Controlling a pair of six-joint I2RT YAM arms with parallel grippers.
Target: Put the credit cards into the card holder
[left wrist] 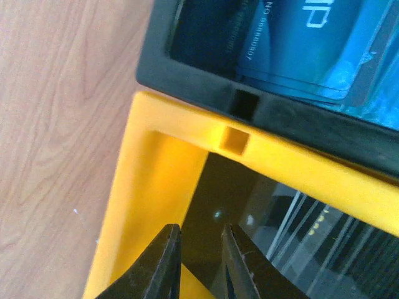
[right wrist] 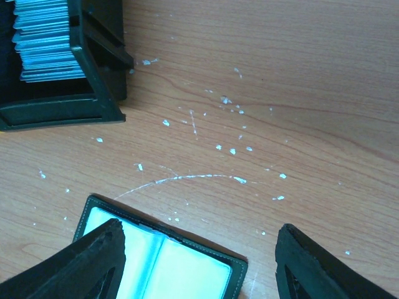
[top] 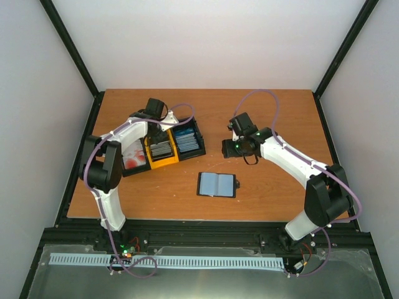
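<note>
The card holder (top: 217, 185) lies spread open on the table, pale blue inside with a black edge. Dark cards (left wrist: 299, 240) stand in the yellow bin, and blue cards (top: 186, 140) fill the black bin beside it. My left gripper hovers over the yellow bin near its end wall, fingers parted by a narrow gap with nothing between them. Wide apart are the fingers of my right gripper, empty, above the table; in the top view it is to the upper right of the holder.
A black bin (top: 134, 157) with red and white cards adjoins the yellow bin (top: 165, 162) on the left. The bins' raised walls surround the cards. Between the bins and the right arm the table (right wrist: 249, 149) is bare, apart from scratches and flecks.
</note>
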